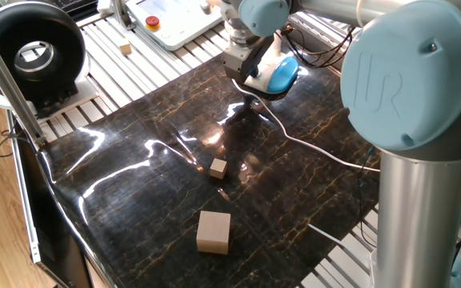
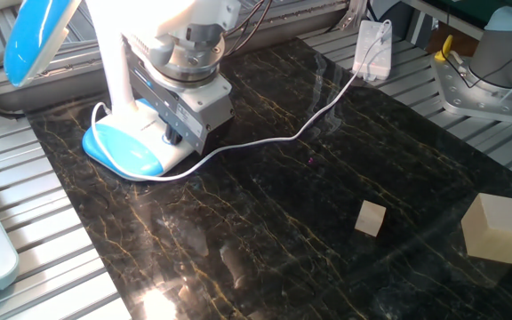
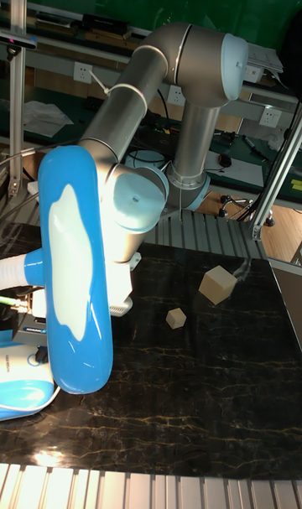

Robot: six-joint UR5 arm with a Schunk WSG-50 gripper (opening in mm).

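Observation:
A blue-and-white desk lamp stands at the table's edge; its base (image 2: 120,153) shows in exterior view 2, and its long blue head (image 3: 79,348) fills the left of exterior view 3. My gripper (image 2: 174,139) points down at an angle, low over this base, its tip close to a small dark part on top. Whether it touches cannot be told. The fingers are too dark and too steeply angled to show whether they are apart. On the dark marbled tabletop lie a small wooden cube (image 1: 218,168) and a larger wooden block (image 1: 214,233), both well away from the gripper.
A white cable (image 2: 265,140) runs from the lamp across the table to a white power strip (image 2: 373,53). A teach pendant (image 1: 174,22) with a red button and a black ring-shaped device (image 1: 64,50) stand beyond the tabletop. Much of the marbled surface is bare.

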